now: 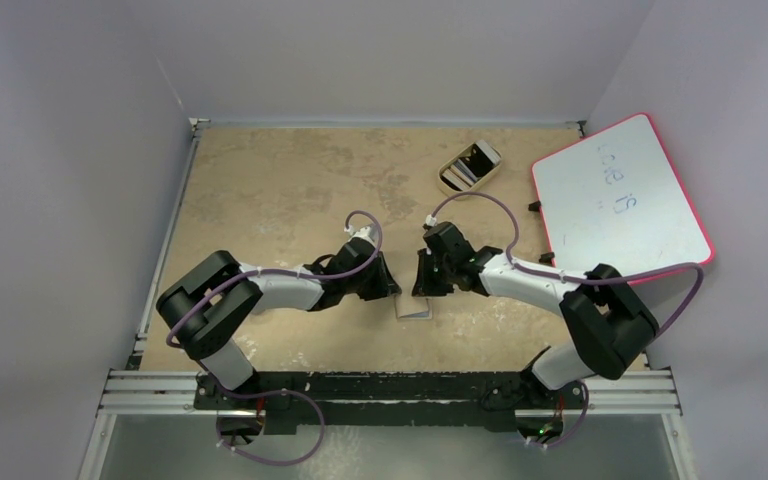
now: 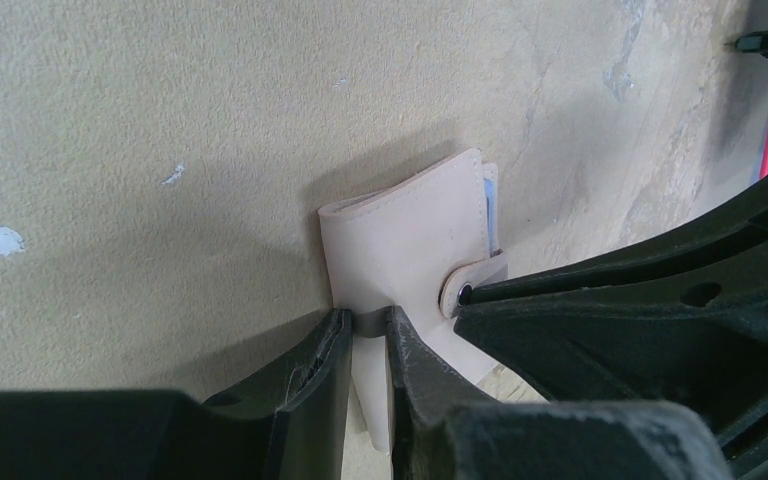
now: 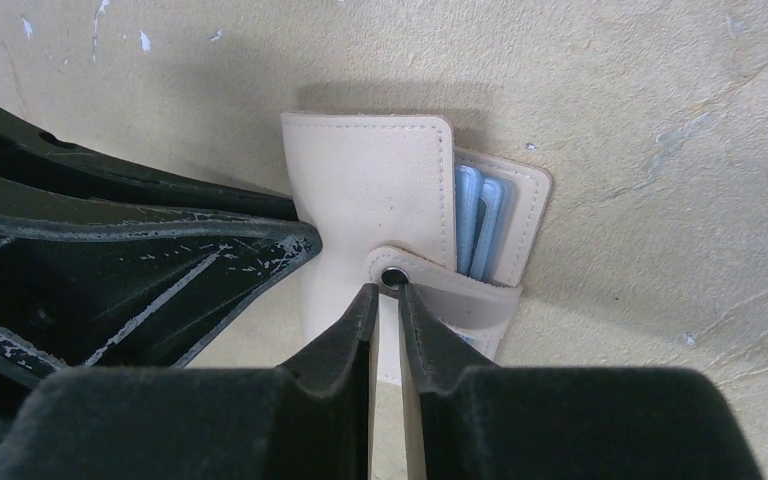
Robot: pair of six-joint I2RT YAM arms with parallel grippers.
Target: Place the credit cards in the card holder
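The pale card holder [image 1: 412, 306] lies on the table in front, between both grippers. In the right wrist view the holder [image 3: 360, 180] shows a snap strap and blue card sleeves along its right side. My left gripper is at the holder's folded edge, fingertips close together on it; whether it grips is unclear. My right gripper has its fingertips close together at the snap button on the strap; I cannot tell if anything is between them.
An open box with several cards [image 1: 470, 166] sits at the back right. A whiteboard [image 1: 620, 200] leans on the right side. The table's back left is clear.
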